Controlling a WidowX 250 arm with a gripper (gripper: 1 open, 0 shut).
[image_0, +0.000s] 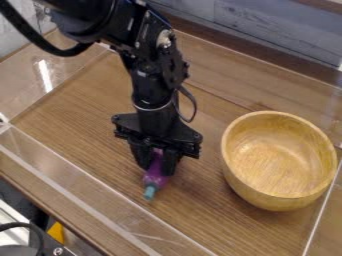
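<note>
My black gripper is low over the wooden table, down around a small purple object with a light teal tip. Its fingers surround the object's upper end; whether they are closed on it is hidden by the gripper's body. A large yellow bowl sits to the right of the gripper, apart from it.
Bare wooden table lies left of and in front of the gripper. A pale wall runs along the back. Cables and a yellow item lie beyond the table's lower-left edge.
</note>
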